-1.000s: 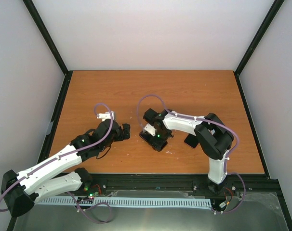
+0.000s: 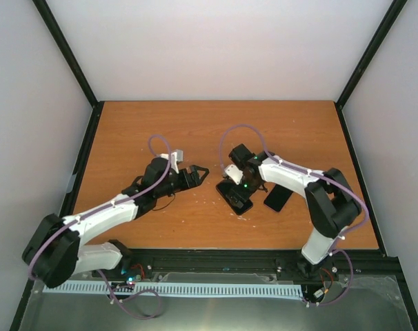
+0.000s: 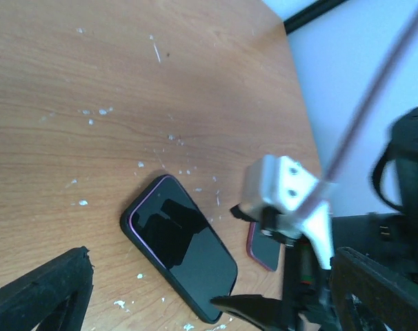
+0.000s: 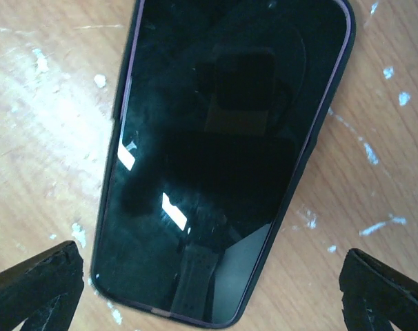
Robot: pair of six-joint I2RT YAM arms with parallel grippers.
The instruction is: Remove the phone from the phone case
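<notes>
A black phone in a dark case (image 2: 223,187) lies flat, screen up, slanted on the table right of centre. Its screen (image 3: 188,252) and the raised case rim around it show in the left wrist view. Directly above it is my right gripper (image 2: 241,195), open; in the right wrist view its fingers (image 4: 47,283) stand wide apart on either side of the phone (image 4: 209,158), not touching it. My left gripper (image 2: 200,177) is open and empty, to the left of the case and apart from it. The right gripper covers part of the case from the top.
Another dark phone-shaped slab (image 2: 278,198) lies just right of the case, beneath the right arm; part of it shows behind the right gripper in the left wrist view. Small white flecks dot the table (image 2: 161,124). The back and left of the table are clear.
The case with its phone has shifted right on the table, with the right gripper still over it. My left gripper has come right, closer to the case.
</notes>
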